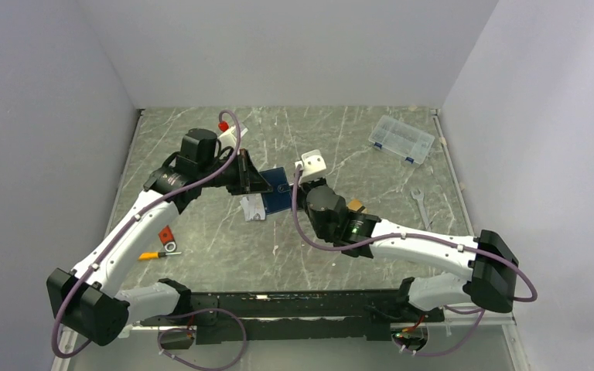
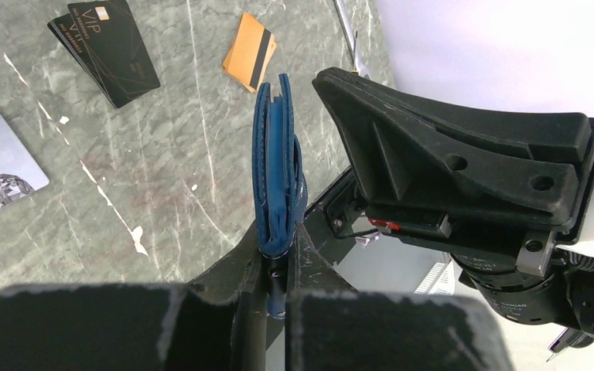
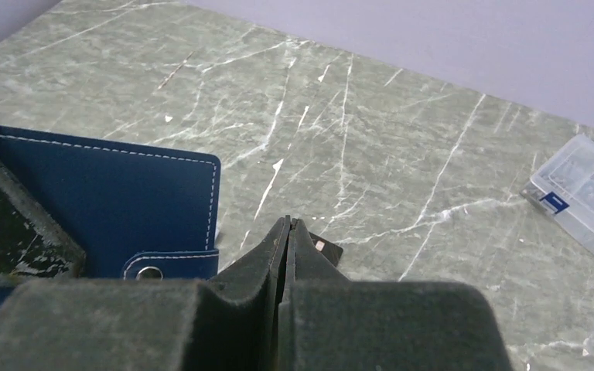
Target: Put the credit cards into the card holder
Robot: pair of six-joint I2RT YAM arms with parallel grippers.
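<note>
The blue card holder (image 1: 277,199) is upright in my left gripper, which is shut on it; the left wrist view shows it edge-on. My right gripper is shut, nothing visible between its fingers, beside the holder (image 3: 108,193). On the table in the left wrist view lie black VIP cards (image 2: 112,58) at upper left, a silver VIP card (image 2: 0,154) at the left edge and orange cards (image 2: 249,54) at upper middle.
A clear compartment box (image 1: 401,139) lies at back right, a wrench (image 1: 421,207) at right. An orange-handled tool (image 1: 155,255) and a red item (image 1: 165,235) lie at front left. Back middle of the table is clear.
</note>
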